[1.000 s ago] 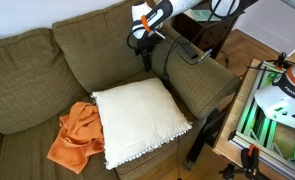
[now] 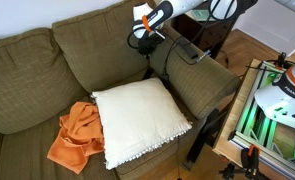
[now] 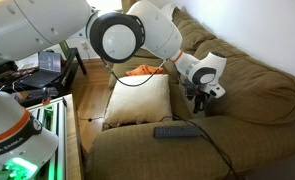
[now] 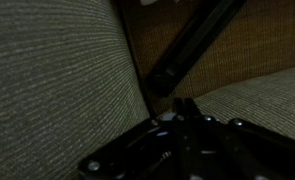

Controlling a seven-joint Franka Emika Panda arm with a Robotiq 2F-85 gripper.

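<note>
My gripper (image 3: 199,104) points down by the sofa's backrest, past the far side of the cream cushion. In the wrist view the dark fingertips (image 4: 179,106) sit close together at the bottom, and nothing shows between them. A long black object (image 4: 190,45), like a remote, lies on the brown seat just beyond the tips. Another dark bar (image 3: 179,131) rests flat on the sofa's armrest in exterior view 2. That wrist view is dim, so whether the tips touch anything is hard to tell.
The cream cushion (image 2: 140,120) lies on the seat, with an orange cloth (image 2: 77,137) beside it. The brown armrest (image 2: 199,82) and backrest (image 2: 90,48) stand close around the gripper. The armrest's broad top spreads in front of the dark bar.
The arm has shifted only slightly near the backrest. The cushion and the orange cloth have stayed in place.
</note>
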